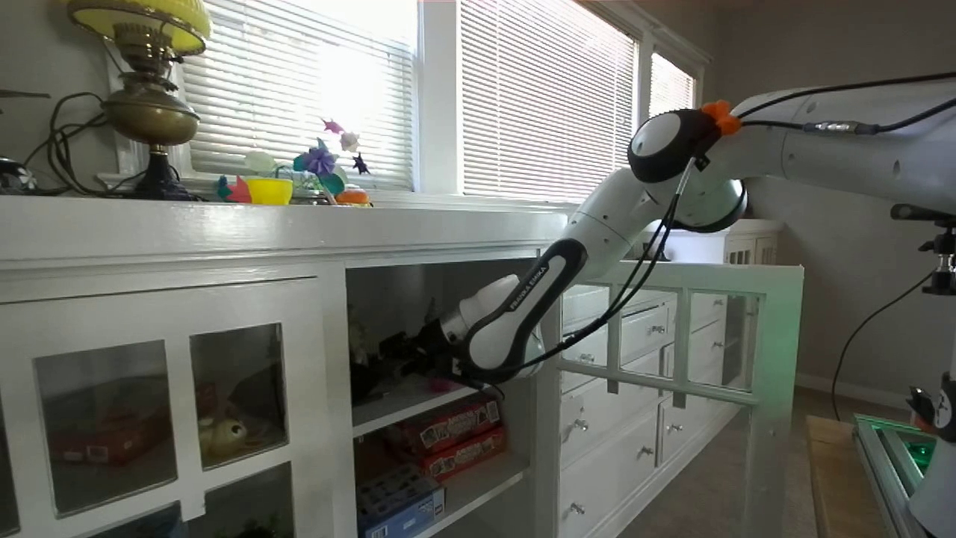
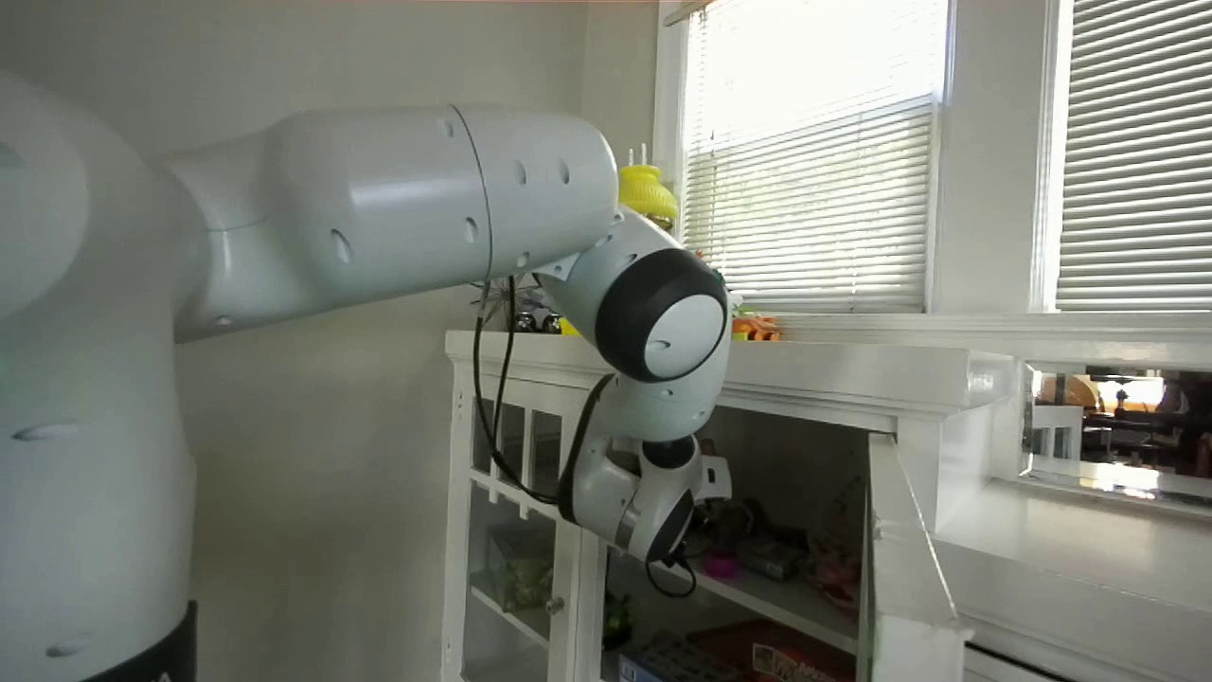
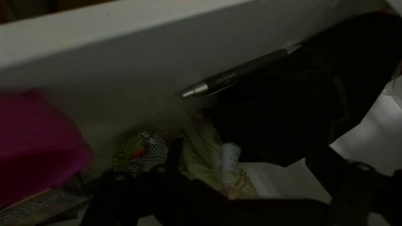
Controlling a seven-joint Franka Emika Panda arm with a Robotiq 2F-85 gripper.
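Observation:
Inside the open cabinet, my gripper is over the upper shelf, fingers spread wide. In the wrist view, a black cloth-like item fills the right, partly beyond the gap between the fingers. A dark pen with silver ends lies along its upper edge. Low in the middle, between the fingers, is a pale, doll-like item; its shape is hard to make out. Beside the left finger lies a patterned piece. A magenta cup is at the left. Exterior view 1 shows the gripper as a dark shape.
An open glass-paned door stands right of the arm. Red boxes and a blue box occupy the shelf below. The cabinet's divider borders the opening. A lamp and a yellow cup stand on top.

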